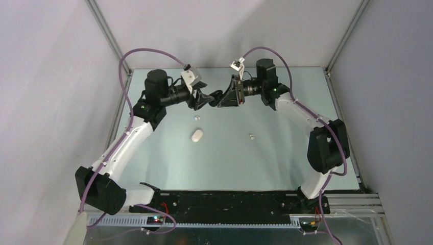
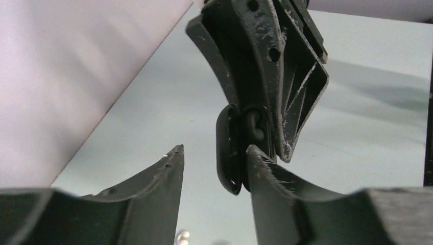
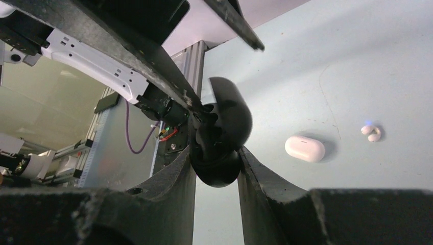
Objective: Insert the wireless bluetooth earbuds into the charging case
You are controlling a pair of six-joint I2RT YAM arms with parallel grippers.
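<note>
A black charging case (image 1: pixel 216 96) is held in the air between the two arms. In the right wrist view the case (image 3: pixel 219 171) stands with its lid swung up, its lower part between the fingers of my right gripper, which is shut on it. My left gripper is open: in the right wrist view one left finger (image 3: pixel 173 76) reaches to the case, the other left finger (image 3: pixel 240 23) stands clear. Whether that nearer finger touches is unclear. White earbuds (image 1: pixel 197 118) lie on the table, and another small white pair (image 1: pixel 251 136) lies further right.
A smooth pale pink-white oval case (image 1: pixel 197 135) rests on the table just in front of the left earbuds. The table (image 1: pixel 214 166) is bare across its front. A wall rises close behind both arms.
</note>
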